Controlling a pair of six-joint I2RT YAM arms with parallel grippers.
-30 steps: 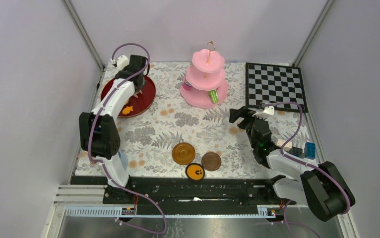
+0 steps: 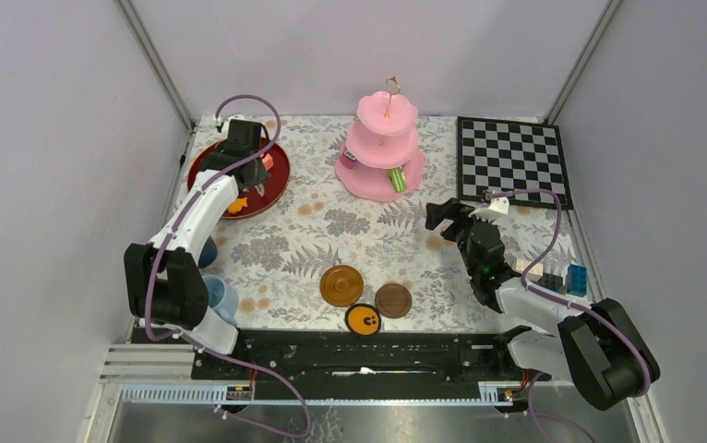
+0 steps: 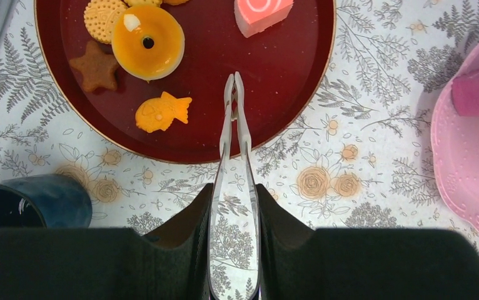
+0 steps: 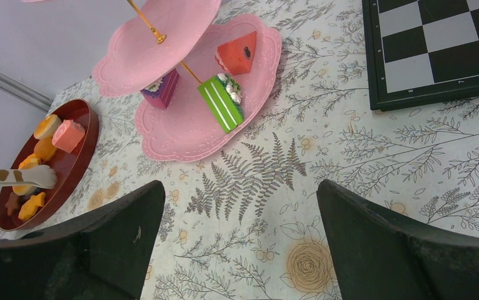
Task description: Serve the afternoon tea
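White tongs are pinched in my left gripper, which is shut on them. In the left wrist view the tongs' tips (image 3: pixel 234 84) nearly meet over bare red tray (image 3: pixel 212 140), with nothing between them. A fish-shaped orange cookie (image 3: pixel 159 112), a glazed donut (image 3: pixel 148 42), a brown star cookie (image 3: pixel 95 67) and a pink cake piece (image 3: pixel 262 14) lie in the tray. The pink tiered stand (image 2: pixel 359 180) carries a green cake slice (image 4: pixel 222 103), a red cake slice (image 4: pixel 238 52) and a purple one (image 4: pixel 162 89) at its bottom level. My right gripper is open and empty.
A dark blue cup (image 3: pixel 55 200) stands upright near the tray, and a light blue cup (image 2: pixel 223 297) is closer to the front. Coasters (image 2: pixel 341 285) sit front centre; a checkerboard (image 2: pixel 513 161) is back right. Mid-table cloth is free.
My left arm has swung a little toward the front and left, with the tongs over the tray. The right arm and the stand have stayed put.
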